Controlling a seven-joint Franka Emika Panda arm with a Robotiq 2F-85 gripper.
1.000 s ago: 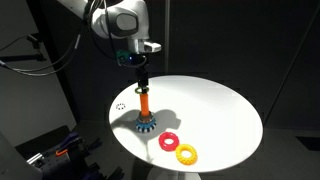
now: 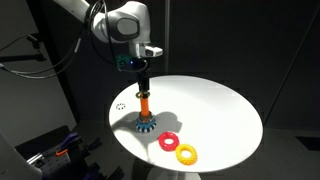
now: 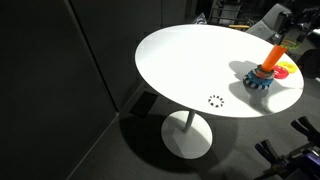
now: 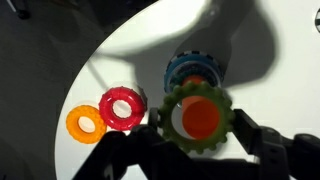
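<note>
An orange post (image 2: 144, 107) stands upright on the table, with a blue ring (image 2: 146, 126) around its foot. My gripper is shut on a green toothed ring (image 4: 172, 124), one finger on each side of it. Looking down in the wrist view, the orange post top (image 4: 201, 118) shows through the ring's hole. From the side, the green ring (image 2: 142, 95) is level with the very top of the post; whether the post has entered the hole I cannot tell. Behind the post's top, exterior view 2 shows the gripper only partly.
A red ring (image 2: 168, 141) and a yellow ring (image 2: 187, 154) lie flat near the white table's front edge. A small dotted circle (image 3: 216, 101) is on the table near its rim. Much of the white tabletop (image 2: 215, 110) is bare.
Over the last second the gripper and green ring have come down slightly at the post's top. The post and the rings on the table have stayed put.
</note>
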